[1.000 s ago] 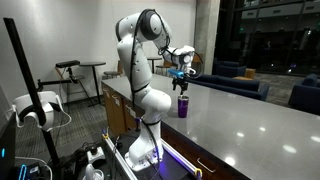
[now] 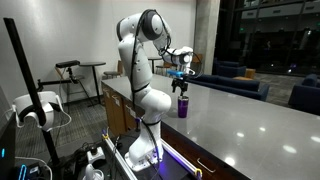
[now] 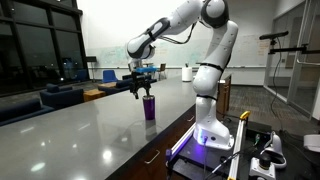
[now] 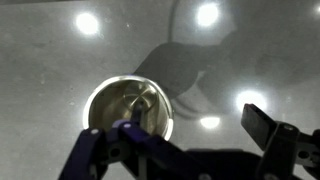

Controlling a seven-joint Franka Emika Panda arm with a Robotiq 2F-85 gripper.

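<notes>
A purple cylindrical container (image 2: pixel 183 110) stands upright on the grey tabletop near its edge. In the second exterior view the same container (image 3: pixel 149 109) sits below my gripper (image 3: pixel 141 89). From the wrist, its round pale rim (image 4: pixel 103 88) and shiny interior show at left of centre. My gripper is open above it, with one dark finger (image 4: pixel 130 150) overlapping the opening and the other finger (image 4: pixel 275 135) well to the right over bare table. The right side of the container's rim shows between the fingers. The finger partly hides the container's inside, and I cannot tell whether anything lies in it.
The long glossy table (image 2: pixel 245 120) is clear to the right of the container, with light reflections on it. Blue sofas (image 3: pixel 60 97) stand beyond it. Cables and equipment (image 3: pixel 268 160) lie on the floor beside the arm's base.
</notes>
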